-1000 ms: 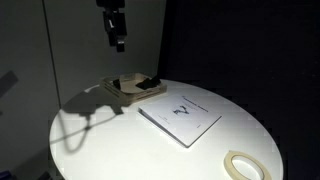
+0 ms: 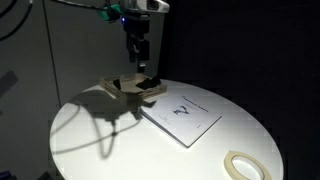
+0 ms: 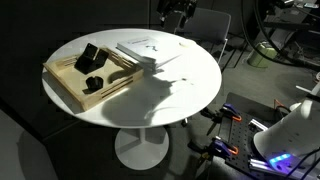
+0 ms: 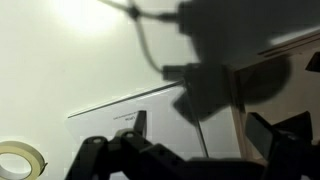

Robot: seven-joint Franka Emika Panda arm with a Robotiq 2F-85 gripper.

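My gripper [image 2: 138, 67] hangs above the round white table, over the area by the tray and the booklet in exterior view 1. In the wrist view its two dark fingers [image 4: 140, 124] stand wide apart, with nothing held between them. Below it lie the edge of a white booklet [image 4: 125, 112] and, to the right, a brown tray [image 4: 240, 112]. The tray [image 3: 82, 98] holds a black box-like piece [image 3: 91, 53] and a smaller black object [image 3: 94, 83]. The booklet [image 2: 185, 125], with a dark printed figure on its cover, lies flat beside the tray.
A beige ring of tape [image 2: 233, 167] lies near the table's edge in exterior view 1. The white tabletop [image 2: 120, 150] is bare in front of the tray and booklet. A grey chair [image 3: 211, 24] stands behind the table.
In exterior view 1 my gripper has moved to the right and somewhat lower, and its shadow has shifted right. The tray, booklet and tape have stayed in place.
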